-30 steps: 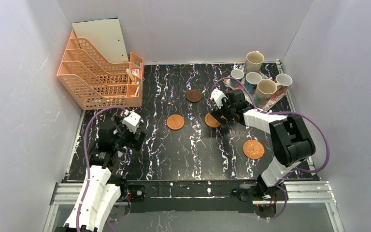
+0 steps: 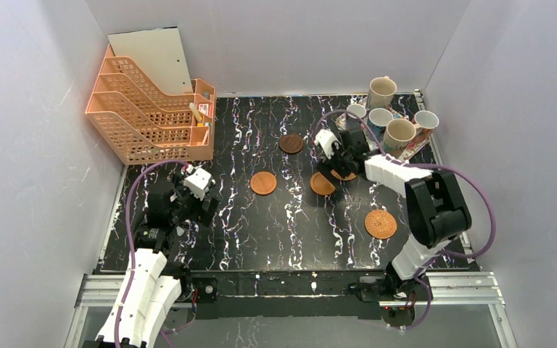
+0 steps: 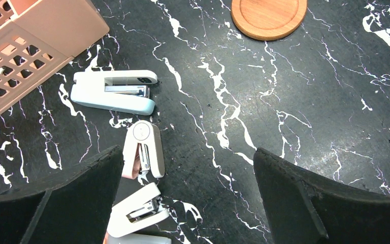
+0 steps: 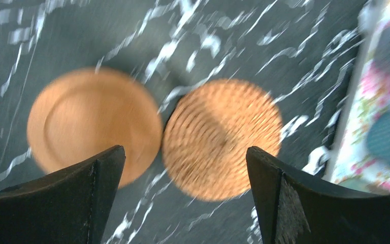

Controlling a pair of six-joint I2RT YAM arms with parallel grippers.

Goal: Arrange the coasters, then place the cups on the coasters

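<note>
Several cups stand grouped on a floral tray at the back right, among them a blue one (image 2: 380, 117) and a large cream one (image 2: 398, 133). My right gripper is open and empty, over a plain wooden coaster (image 4: 96, 122) and a woven coaster (image 4: 223, 137) lying side by side. The right arm partly covers both coasters in the top view. Over at the left of the table, my left gripper is open too, with bare tabletop and small staplers showing between its fingers.
Other coasters lie apart: a dark one (image 2: 291, 143), a wooden one (image 2: 263, 183) and a woven one (image 2: 381, 224). An orange organizer (image 2: 145, 116) fills the back left. Staplers (image 3: 114, 91) sit near the left gripper. The front middle is clear.
The right gripper has shifted slightly toward the back, uncovering more of the two coasters beneath it. The wooden coaster there appears a little nearer the front right. The left arm and cups are unmoved.
</note>
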